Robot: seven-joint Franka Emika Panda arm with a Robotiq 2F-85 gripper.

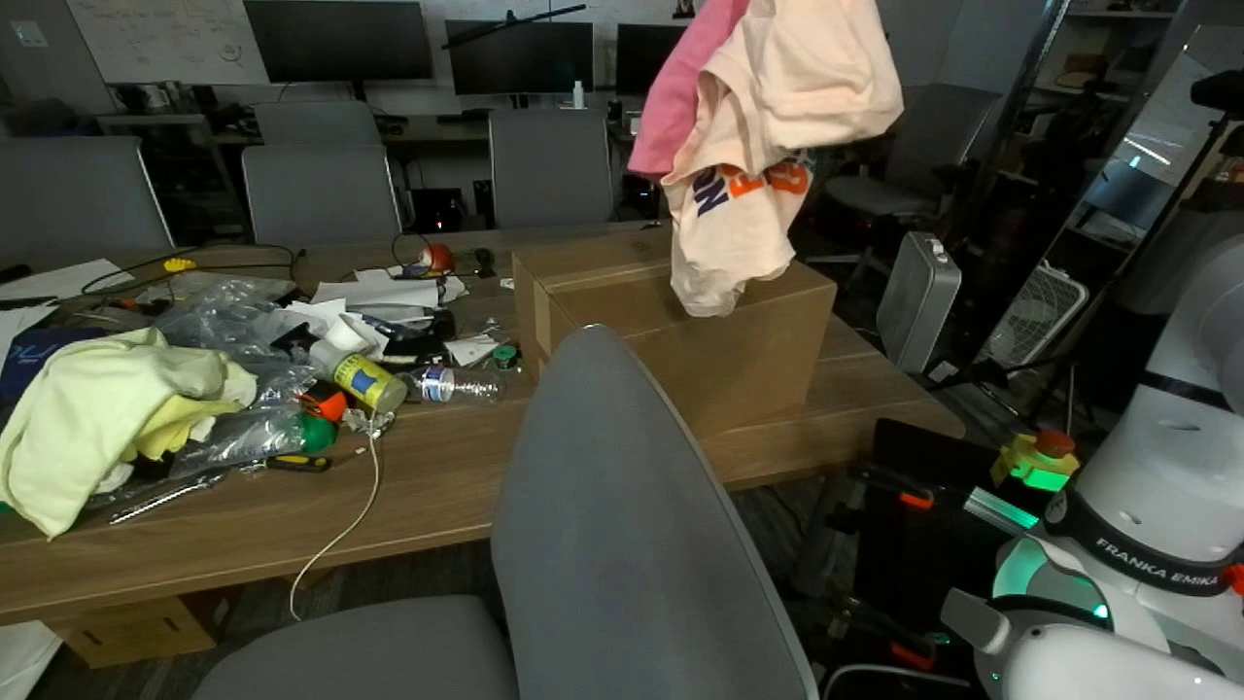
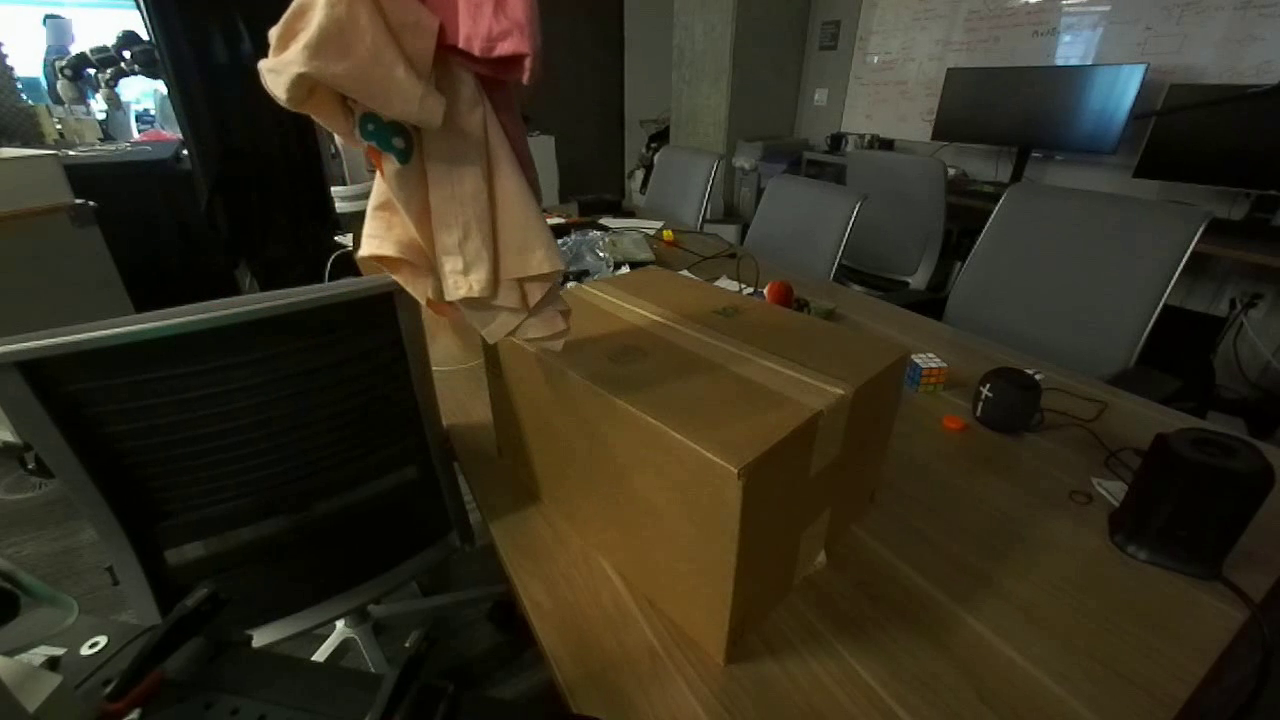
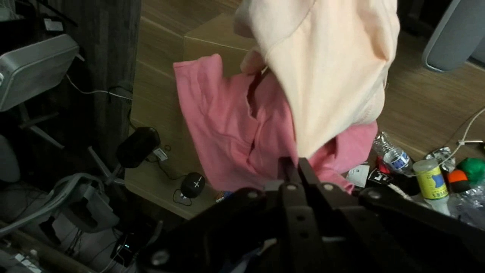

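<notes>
A peach garment (image 1: 805, 93) with dark blue and orange lettering hangs in the air together with a pink cloth part (image 1: 688, 93). In the wrist view my gripper is shut on the cloth, where the peach fabric (image 3: 336, 72) and the pink fabric (image 3: 227, 127) come together. Below is the cardboard box (image 2: 648, 480), closed and taped, standing on the table. The garment's lower end (image 2: 516, 300) is at the near-left top edge of the box in exterior view 2; whether it touches I cannot tell. Both exterior views cut off the gripper.
A grey chair (image 1: 630, 502) stands in front of the table (image 1: 455, 490). Clutter covers the table's left: a pale yellow cloth (image 1: 105, 408), a yellow-labelled bottle (image 1: 367, 379) and a plastic bottle (image 1: 455, 385). A black speaker (image 2: 1008, 398) and a puzzle cube (image 2: 926, 372) sit beyond the box.
</notes>
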